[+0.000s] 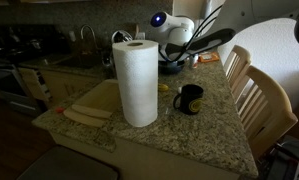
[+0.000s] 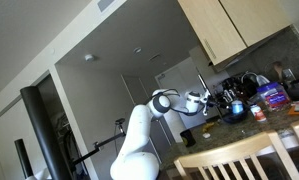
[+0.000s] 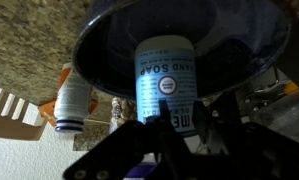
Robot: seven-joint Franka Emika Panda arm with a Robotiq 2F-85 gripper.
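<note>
In the wrist view a pale blue bottle (image 3: pixel 166 75) labelled "hand soap" lies in or over a dark blue bowl (image 3: pixel 109 45). My gripper is dark against the lower part of that view, right at the bottle's near end. Whether its fingers touch the bottle or have it between them is too dark to tell. From exterior view 1, the arm reaches over the far end of the counter, above the bowl (image 1: pixel 170 68); the fingers are hidden there. In exterior view 2 the blue bowl (image 2: pixel 238 107) sits on the counter.
A paper towel roll (image 1: pixel 138 85) and a black mug (image 1: pixel 189 99) stand nearer on the counter (image 1: pixel 174 135). A white bottle (image 3: pixel 75 100) is close beside the bowl. Chairs (image 1: pixel 269 105) line the right edge, and a purple tub (image 2: pixel 274 96) stands past the bowl.
</note>
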